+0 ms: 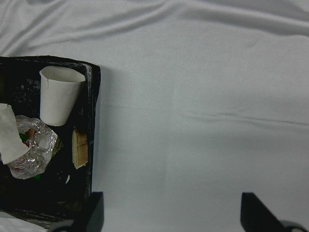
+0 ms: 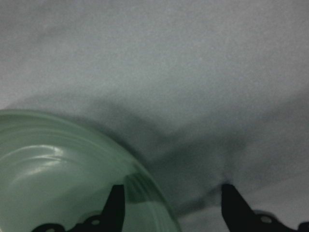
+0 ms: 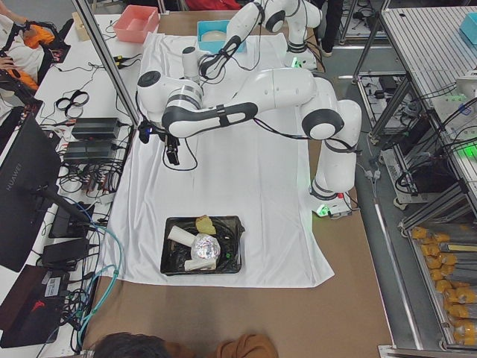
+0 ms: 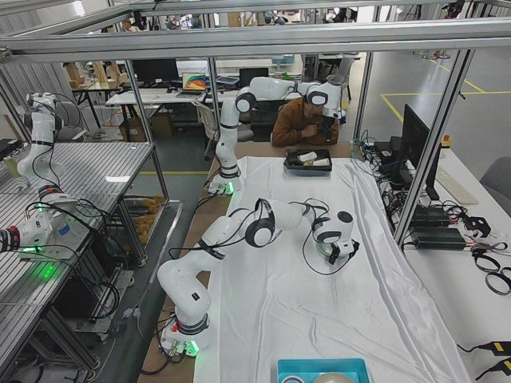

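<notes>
My left gripper hangs open and empty above the cloth. Beside it in the left wrist view is a black tray holding paper cups, crumpled foil and a bread piece. My right gripper is low over a pale green bowl, its fingers open on either side of the rim. Whether they touch it is unclear. The nearer arm hides this spot in the camera left view.
A blue bin stands at the right arm's end of the white cloth. Electronics and cables crowd the side desk. A person sits beyond the tray. The middle of the cloth is largely clear.
</notes>
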